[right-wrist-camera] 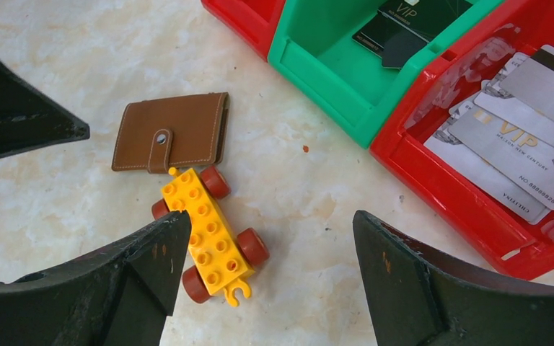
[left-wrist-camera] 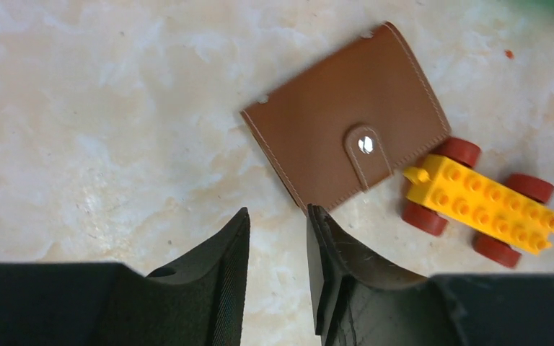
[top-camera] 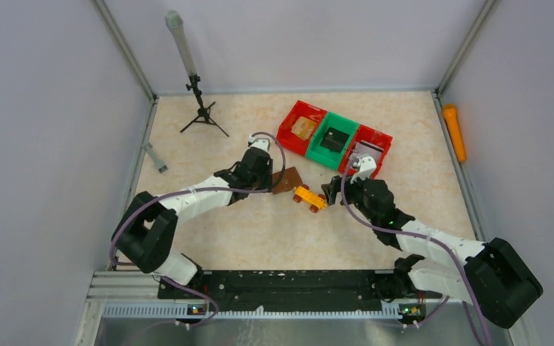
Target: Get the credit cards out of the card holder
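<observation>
The brown card holder [left-wrist-camera: 324, 94] lies flat on the table, its snap flap fastened; no card shows at its edges. In the left wrist view my left gripper is part open just off the holder's near corner, with only bare table between its fingers. My right gripper is wide open and empty, hovering right of the yellow toy car. Silver cards [right-wrist-camera: 523, 137] lie in the right red bin [right-wrist-camera: 447, 187], black cards [right-wrist-camera: 407, 25] in the green bin [right-wrist-camera: 332, 94], and yellowish cards [top-camera: 304, 128] in the left red bin [top-camera: 286, 135].
The yellow toy car [right-wrist-camera: 205, 231] with red wheels touches or nearly touches the holder's flap side. A small tripod [top-camera: 202, 112] stands at the back left. The front of the table is clear.
</observation>
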